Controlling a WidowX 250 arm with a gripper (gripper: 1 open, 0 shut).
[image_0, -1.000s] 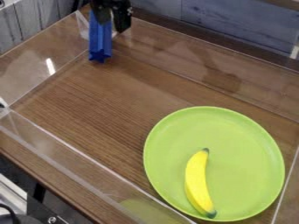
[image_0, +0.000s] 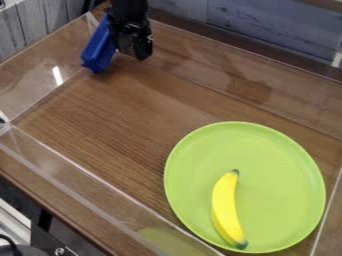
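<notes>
A dark gripper (image_0: 131, 38) hangs at the top of the view, at the back left of the wooden table, just beside a blue object (image_0: 98, 47). The blue object leans at a tilt against or next to the gripper; whether the fingers touch it is unclear. The fingers are small and dark, hard to make out. At the front right a green plate (image_0: 201, 170) holds a yellow banana (image_0: 225, 205).
The middle of the wooden table (image_0: 120, 120) is bare. A grey-blue wall (image_0: 267, 30) runs along the back. Clear edging lines the front left of the table.
The blue object has gone from upright to tilted, its lower end shifted left. The gripper has moved slightly down and right.
</notes>
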